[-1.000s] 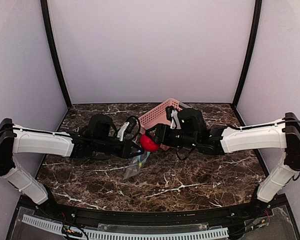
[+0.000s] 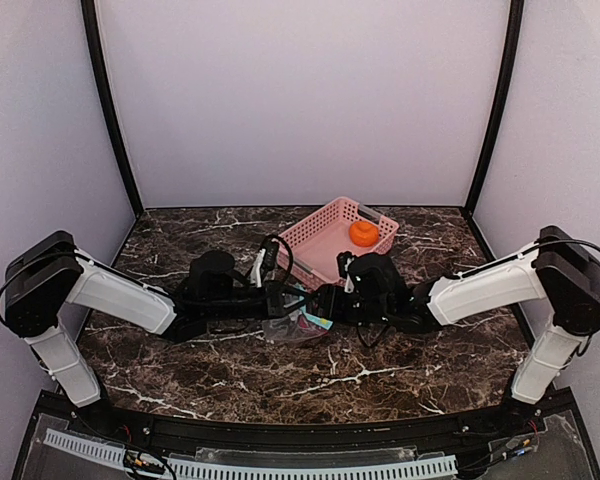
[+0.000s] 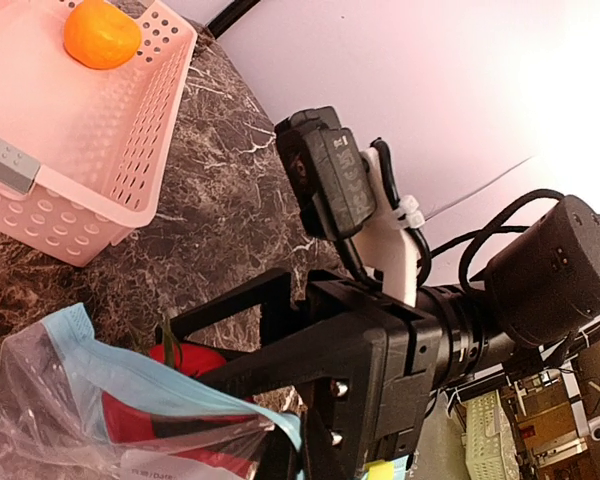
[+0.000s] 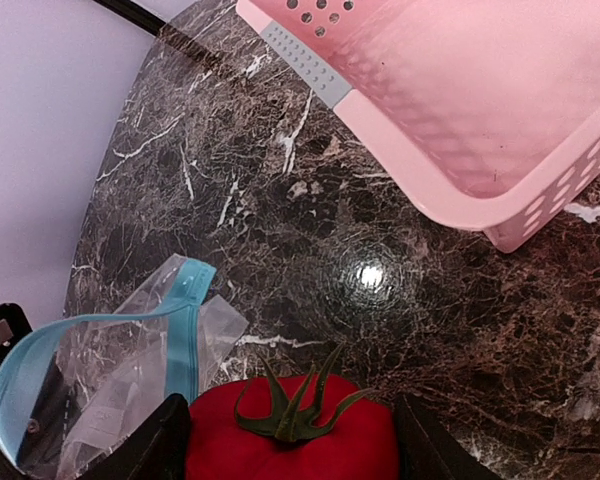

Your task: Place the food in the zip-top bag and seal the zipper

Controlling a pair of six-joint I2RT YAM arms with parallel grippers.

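My right gripper is shut on a red tomato [image 4: 290, 435] with a green stem, one black finger [image 4: 165, 440] on each side. The clear zip top bag [image 2: 295, 332] hangs below both grippers; its light blue zip edge [image 3: 150, 380] runs to my left gripper, which is shut on it. In the left wrist view the tomato's red shows above the blue edge and through the film; whether it is inside the mouth or behind it I cannot tell. From the top, the arms hide most of the tomato.
Behind the grippers stands a pink basket [image 2: 325, 240] holding an orange fruit [image 2: 363, 233]. Its near corner [image 4: 480, 210] is close to my right gripper. Dark marble table [image 2: 400, 390] lies clear in front and on both sides.
The right gripper has lowered the tomato toward the bag, and the tomato is now mostly out of sight from the top. My left gripper and the bag have shifted slightly rightward.
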